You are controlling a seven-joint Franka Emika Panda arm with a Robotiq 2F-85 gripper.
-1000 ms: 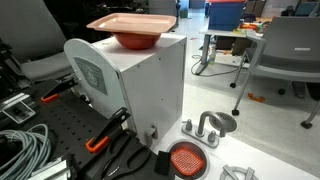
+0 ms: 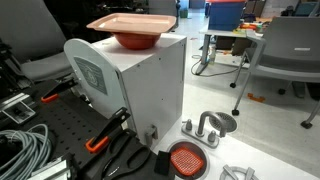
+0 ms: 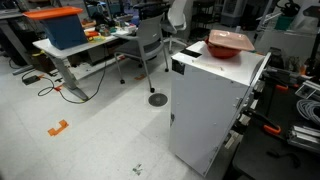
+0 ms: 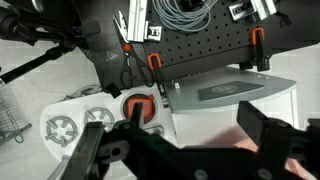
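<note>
In the wrist view my gripper stands open, its two dark fingers wide apart at the bottom, with nothing seen held between them. A white box-like cabinet (image 2: 155, 92) bears a red bowl (image 2: 137, 41) with a flat pinkish board (image 2: 132, 23) lying across it. From the other side, the same bowl (image 3: 222, 50) and board (image 3: 231, 40) show near the cabinet's back edge. The gripper itself does not show in either exterior view.
A white panel with a red round disc (image 2: 187, 160) and a small faucet (image 2: 207, 124) lies beside the cabinet. A black perforated bench (image 4: 215, 45) holds a coiled cable (image 4: 184, 14) and scissors (image 4: 127, 68). A grey chair (image 2: 285, 50) and a blue bin (image 2: 225, 15) stand behind.
</note>
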